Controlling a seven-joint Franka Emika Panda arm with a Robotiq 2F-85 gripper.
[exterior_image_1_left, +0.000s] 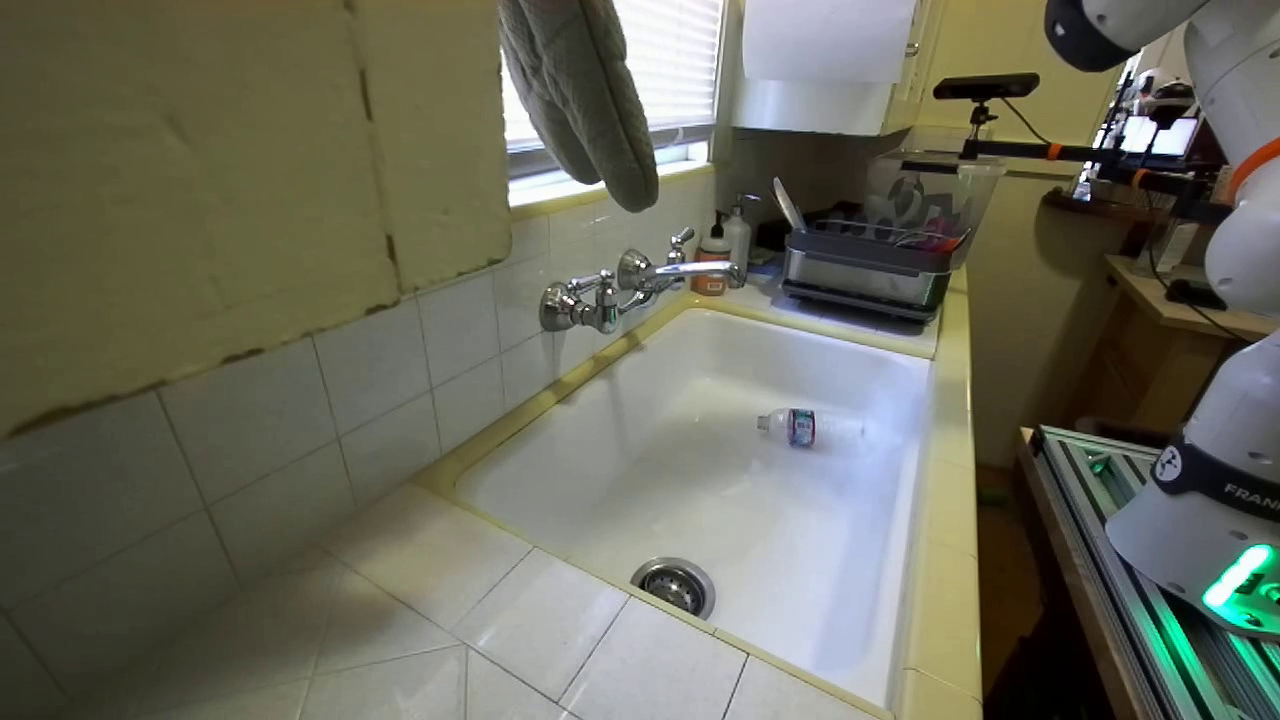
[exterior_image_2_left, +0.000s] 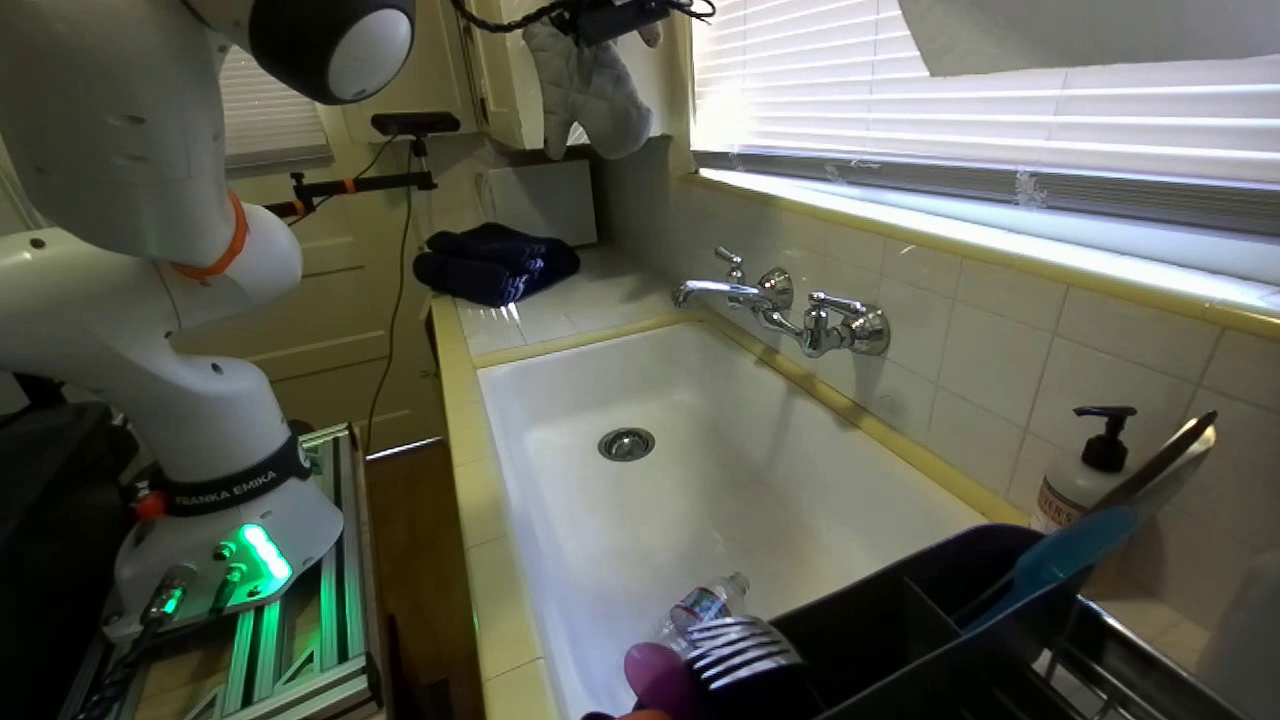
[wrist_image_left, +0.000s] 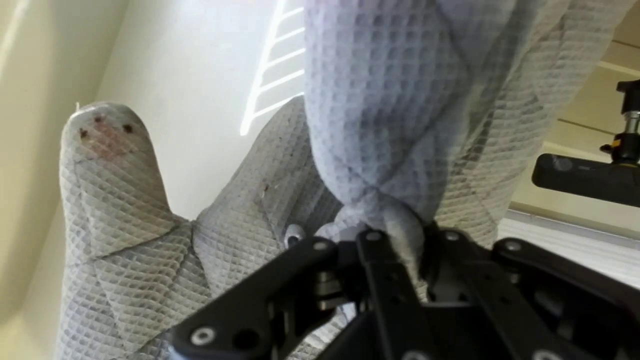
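Observation:
A grey quilted oven mitt (wrist_image_left: 126, 198) fills much of the wrist view, its cloth bunched and folded. My gripper is shut on that cloth, with a pinched fold between the fingers. In exterior view 1 the mitt (exterior_image_1_left: 588, 102) hangs in the air in front of the window, clear of the sink and faucet; the gripper lies outside that picture. From the other side, the mitt (exterior_image_2_left: 588, 96) dangles below the gripper's dark hardware at the top edge. Whether it is one mitt or a pair is unclear.
Below is a white sink (exterior_image_1_left: 732, 504) holding a clear plastic bottle (exterior_image_1_left: 801, 426). A chrome faucet (exterior_image_1_left: 684, 271) juts from the tiled wall. At one end stands a dish rack (exterior_image_1_left: 864, 270); dark folded cloth (exterior_image_2_left: 498, 264) lies on the opposite counter. The near counter in exterior view 1 is bare.

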